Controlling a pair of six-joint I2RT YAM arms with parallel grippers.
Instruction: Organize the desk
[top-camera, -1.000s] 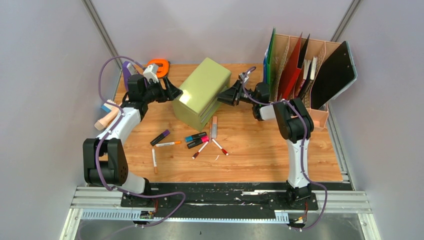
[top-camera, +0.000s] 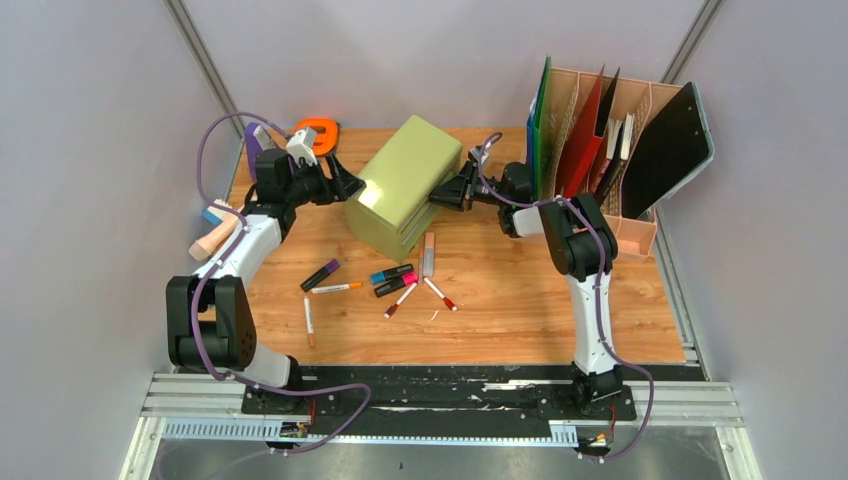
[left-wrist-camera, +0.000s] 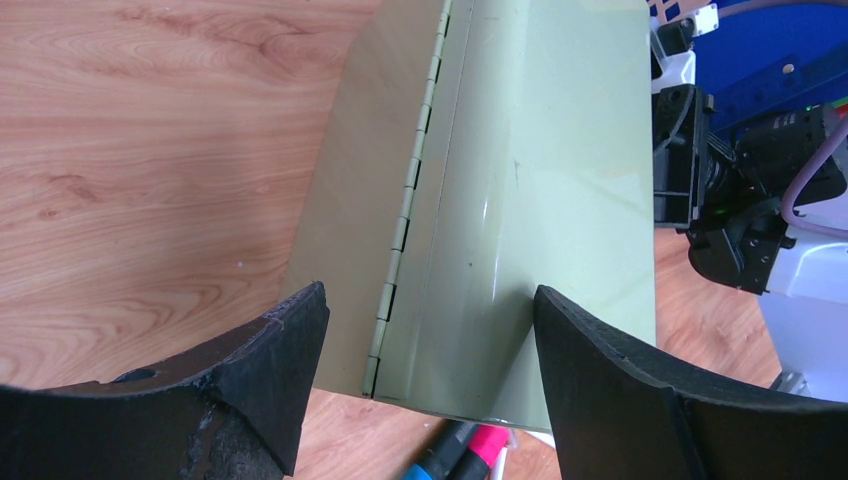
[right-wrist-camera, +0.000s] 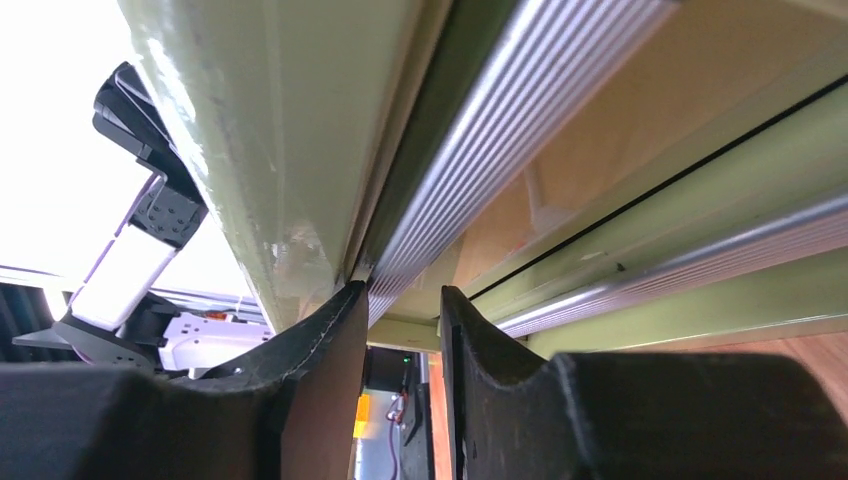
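A glossy light-green box (top-camera: 405, 172) with a hinged side stands at the back middle of the desk, set at an angle. My left gripper (top-camera: 352, 184) is at its upper left edge, fingers apart; in the left wrist view the box's rounded, hinged edge (left-wrist-camera: 465, 230) shows beyond and between the fingers. My right gripper (top-camera: 440, 197) is at the box's right front face. In the right wrist view its fingers are a little apart, close to a ridged silver strip (right-wrist-camera: 470, 150) on that face; whether they touch it I cannot tell. A second ridged strip (right-wrist-camera: 650, 275) runs below.
Dark markers (top-camera: 395, 284), thin pens (top-camera: 440, 294) and an orange-capped marker (top-camera: 337, 287) lie in front of the box. A pink organizer (top-camera: 635, 240) holding folders stands at the back right. An orange object (top-camera: 318, 130) sits behind my left arm. The front right desk is clear.
My right gripper has moved slightly left, closer in against the box's front. The box, the left arm and the markers show no visible movement.
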